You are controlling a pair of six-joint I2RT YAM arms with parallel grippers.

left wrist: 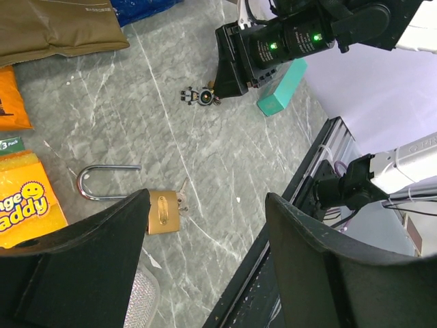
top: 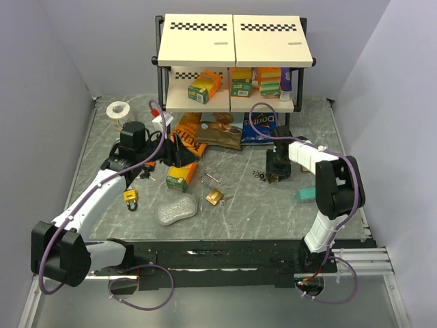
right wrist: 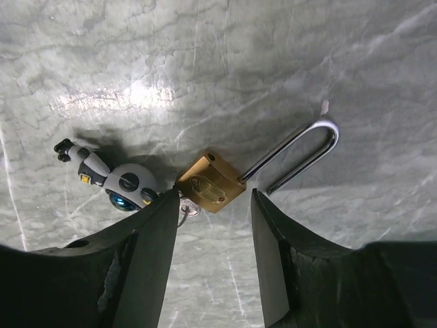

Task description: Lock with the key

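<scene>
A brass padlock (top: 215, 197) with its long shackle (left wrist: 109, 166) open lies mid-table, a small key (left wrist: 182, 195) beside it. In the right wrist view another brass padlock (right wrist: 211, 182) with open shackle (right wrist: 300, 143) lies next to a small grey robot figure (right wrist: 130, 186); a metal ring and tag (right wrist: 188, 208) show at the lock's edge. My right gripper stands open just around that lock's near side, nothing clearly held. My left gripper is open above the table over the other padlock, with nothing between its fingers.
Snack bags (top: 258, 128) and orange boxes (top: 180, 174) line the back and left. A shelf (top: 196, 101) stands behind. A teal box (top: 305, 195) lies right, a silver oval case (top: 176, 209) at front, a yellow padlock (top: 130, 198) at left. The front middle is fairly clear.
</scene>
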